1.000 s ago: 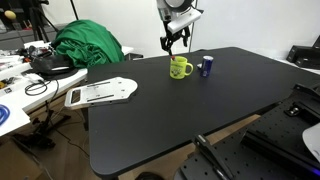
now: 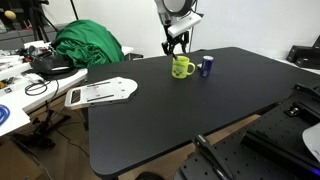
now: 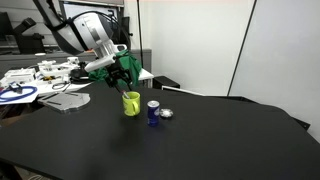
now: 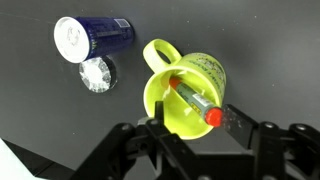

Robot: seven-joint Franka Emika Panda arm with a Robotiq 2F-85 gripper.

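Observation:
A yellow-green mug [image 2: 181, 68] stands upright on the dark table; its handle [image 4: 158, 54] shows in the wrist view. Inside it leans a marker [image 4: 194, 96] with red ends and a pale body, one end up at the rim. My gripper is over the mug, its fingers apart on either side of the opening. The right finger [image 4: 236, 122] is close to the marker's raised end; whether they touch I cannot tell. In exterior view 2 the mug [image 3: 131, 104] sits directly below the gripper, and the marker is hard to make out there.
A dark blue can [image 4: 92, 38] stands near the mug, with a small shiny round object [image 4: 96, 73] beside it. On the table's left lies a flat white object [image 2: 101, 92]. The table's front half is clear.
The gripper has come down slightly toward the mug over the last second. The mug has shifted slightly to the right; the can stays in place.

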